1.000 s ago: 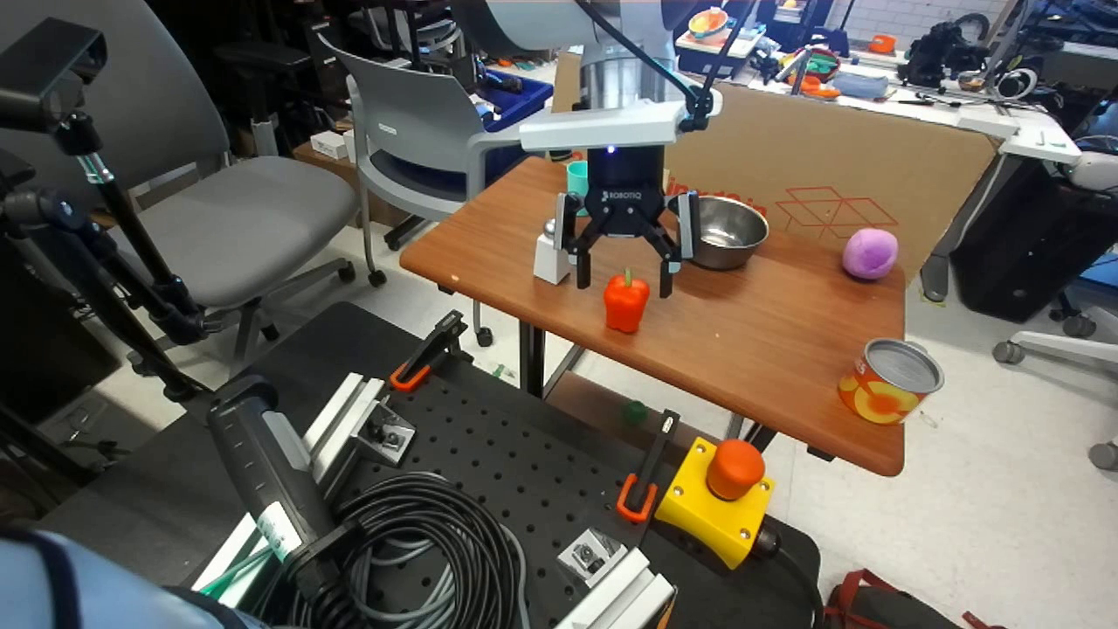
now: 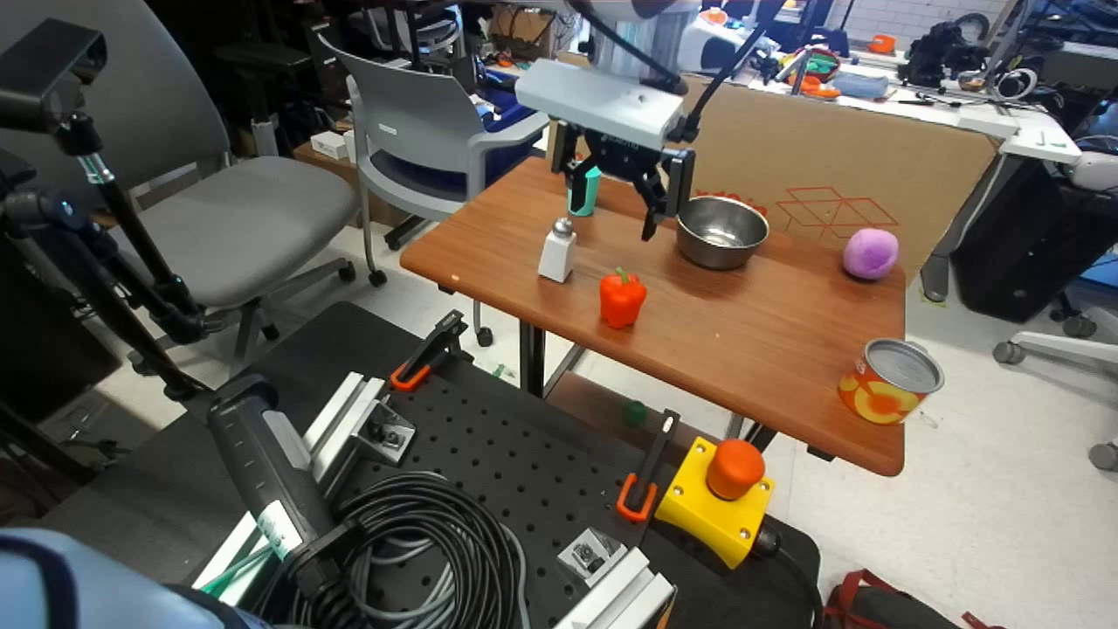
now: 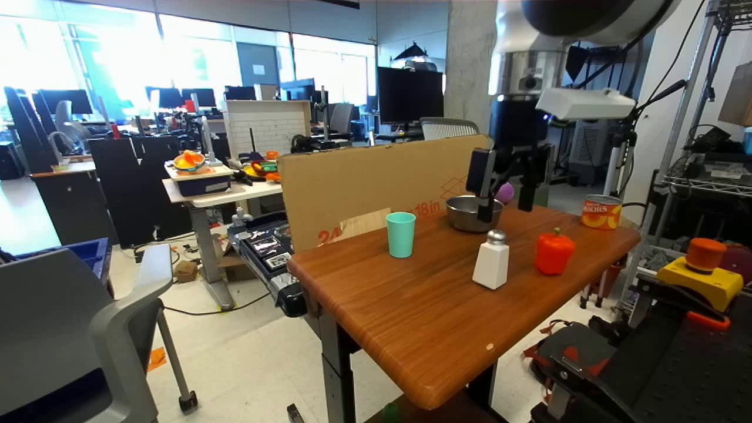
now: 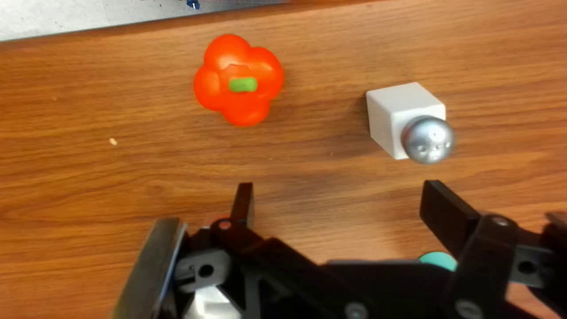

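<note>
My gripper [image 2: 613, 215] hangs open above the wooden table, with nothing between its fingers. A red toy pepper [image 2: 623, 300] with a green stem stands on the table near the front edge. Beside it is a white shaker [image 2: 557, 256] with a metal top. Both appear ahead of the fingertips in the wrist view, the pepper [image 4: 212, 87] to the left and the shaker [image 4: 383, 125] to the right, clear of the fingers. Farther back sit a metal bowl [image 2: 714, 250] and a teal cup [image 3: 401, 235], the cup partly hidden by the gripper in exterior view 1.
A purple ball [image 2: 870, 253] lies at the table's far right, and a peaches can [image 2: 888, 383] stands near the right corner. Cardboard [image 2: 828, 157] walls off the back edge. Bare tabletop [image 2: 765, 325] stretches between the pepper and the can.
The gripper has risen, moved back from above the pepper and turned. Pepper and shaker show slight shifts in place: the pepper a little to the left, the shaker a little to the right.
</note>
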